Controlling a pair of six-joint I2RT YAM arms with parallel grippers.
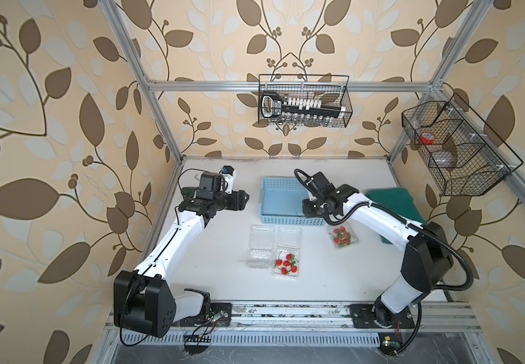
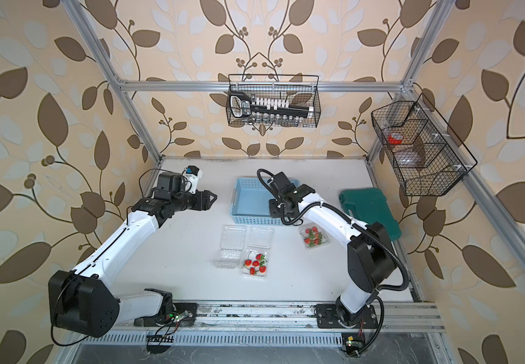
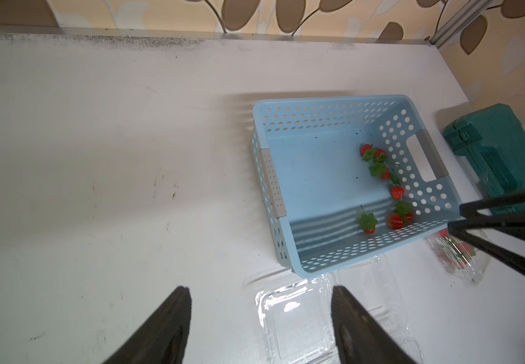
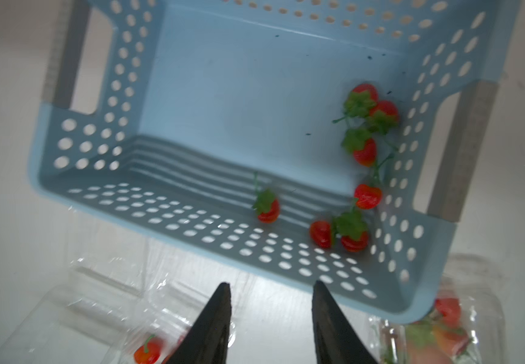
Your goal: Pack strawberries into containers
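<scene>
Several strawberries [image 4: 364, 151] lie along the right side and front of the blue basket [image 3: 311, 170]. A clear container [image 1: 286, 264] holds strawberries in front of the basket, beside an empty open container [image 1: 260, 257]. Another container with strawberries [image 2: 313, 236] sits right of these. My right gripper hangs over the basket's front part, open, with nothing seen between its fingers. My left gripper is raised left of the basket; its fingertips show apart in its wrist view, with nothing visible between them, so its state is unclear.
A teal case [image 1: 393, 209] lies at the right of the table. Wire baskets [image 1: 305, 103] hang on the frame at the back and right. The table left of the basket [image 3: 123, 182] is clear.
</scene>
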